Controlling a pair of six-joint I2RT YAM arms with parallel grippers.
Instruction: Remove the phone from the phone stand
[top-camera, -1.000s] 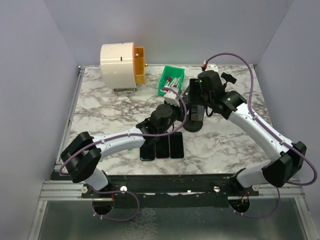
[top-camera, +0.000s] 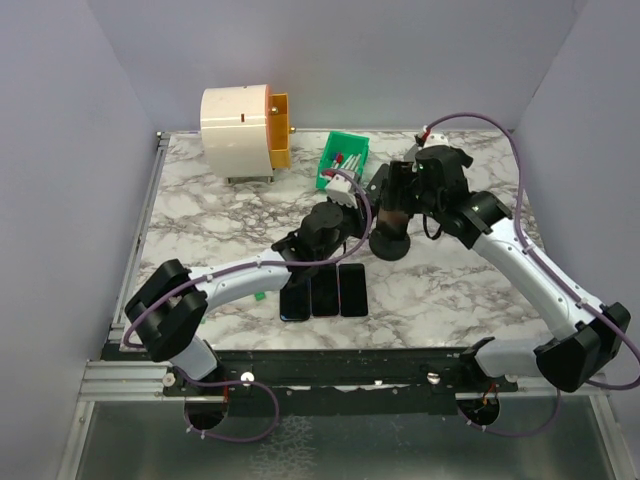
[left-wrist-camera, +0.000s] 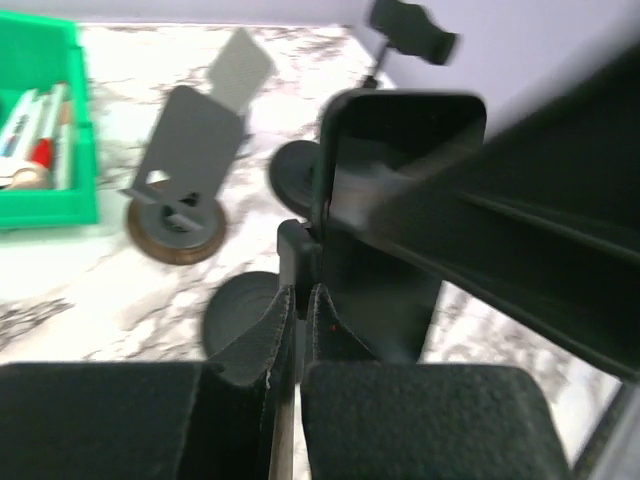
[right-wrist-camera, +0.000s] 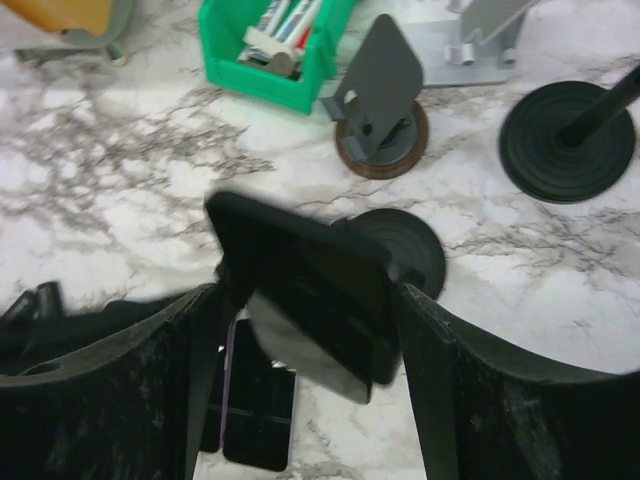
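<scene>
A phone stand with a round black base stands at centre, its base also in the right wrist view. My left gripper is shut at the stand, with a thin upright part at its tips. A black phone is between my right gripper's fingers, above the stand; whether they grip it is unclear, as it is blurred. The right gripper covers much of the stand in the top view.
Behind are other stands, a black disc base and a green bin. Phones lie in front of the stand. An orange-white drum stands back left.
My right arm has moved right and toward the front, with the dark phone at its gripper shifting along. The left arm has barely moved.
</scene>
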